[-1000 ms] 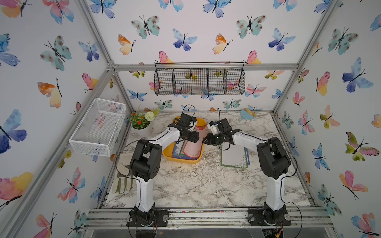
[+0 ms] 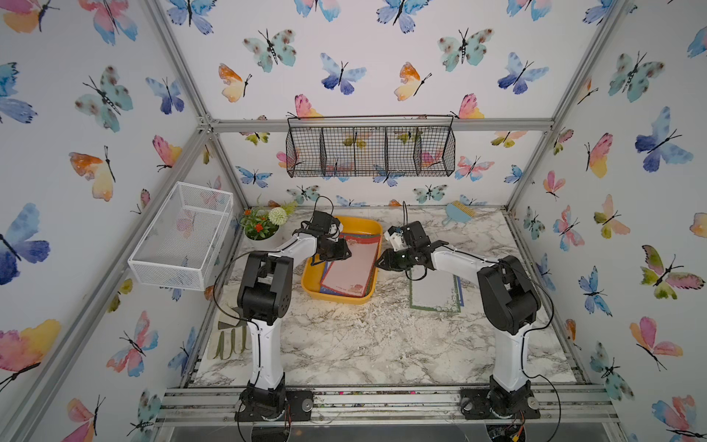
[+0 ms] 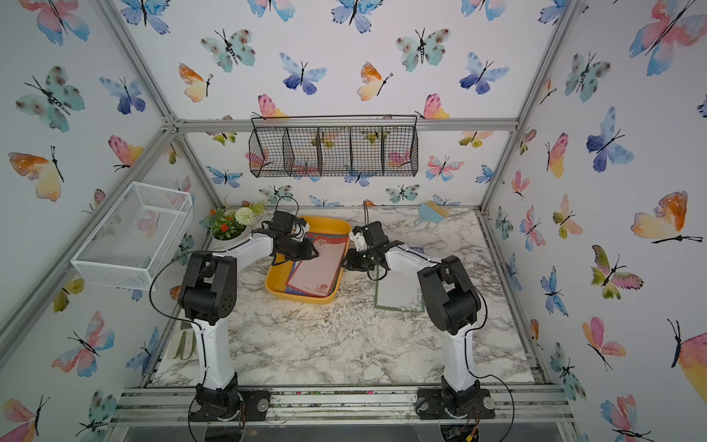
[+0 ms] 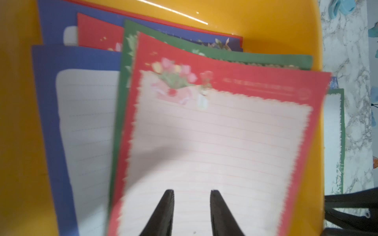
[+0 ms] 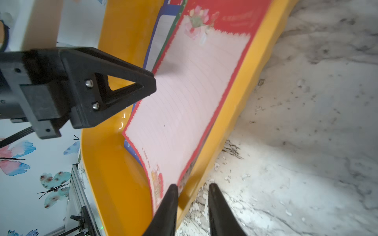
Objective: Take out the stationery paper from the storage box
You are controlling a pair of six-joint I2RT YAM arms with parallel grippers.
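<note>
The yellow storage box [image 2: 309, 287] holds a stack of bordered stationery sheets. A red-bordered sheet [image 4: 220, 149] lies on top, over green and blue ones [image 4: 84, 118]. My left gripper is over the top sheet, its two fingertips apart in the left wrist view; whether anything is between them is unclear. My right gripper is at the box's right rim, part open, one finger beside the yellow wall.
Green- and blue-bordered sheets [image 2: 434, 291] lie on the table right of the box. A flower pot [image 2: 261, 239] stands at left, a wire basket [image 2: 372, 151] hangs behind. The front table is clear except for some utensils at the left.
My left gripper has moved left. The red-bordered sheet, curved toward the right earlier, now lies flatter and wider across the stack. The right arm is nearly unmoved.
</note>
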